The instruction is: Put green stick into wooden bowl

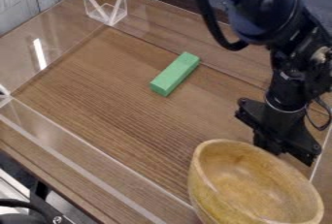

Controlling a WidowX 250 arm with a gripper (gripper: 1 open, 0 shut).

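The green stick (176,75) lies flat and slanted near the middle of the table, with nothing touching it. In the front right corner sits the wooden bowl (204,175), empty as far as its visible inside shows and cut off by the bottom edge of the view. My black gripper (278,143) is low at the right, just behind the bowl's rim and well to the right of the stick. Its fingertips are dark and crowded together, so how far apart they stand is unclear. Whether it touches the bowl is also unclear.
A clear wire-like holder (107,9) stands at the far left. The wooden table (104,97) is bare to the left of the stick and in front of it. Dark cables run along the lower left edge.
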